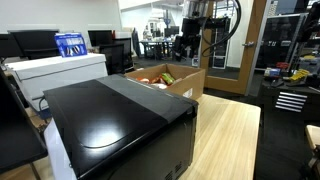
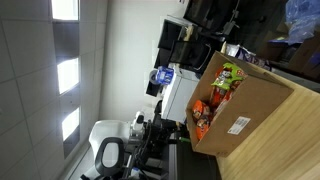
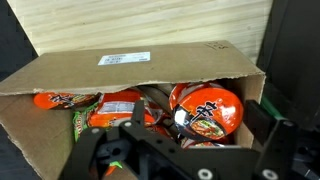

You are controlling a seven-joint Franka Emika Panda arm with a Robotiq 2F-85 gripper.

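Note:
An open cardboard box (image 3: 140,68) holds several red-orange packages; one round red-orange package (image 3: 206,110) with black lettering lies at its right side in the wrist view. Beside it is another red-orange package (image 3: 117,106), with a bit of green packaging near it. My gripper is open over the box, its dark fingers spread in front of the packages. Nothing shows held between them. From exterior view 1, the gripper (image 1: 187,45) hangs above the box (image 1: 185,86), clear of its rim.
Wooden table (image 1: 222,135) lies bare in front of the box. A large black case (image 1: 110,112) stands nearer the camera in exterior view 1. Behind it are a white container (image 1: 60,75) and a blue-and-white package (image 1: 70,44).

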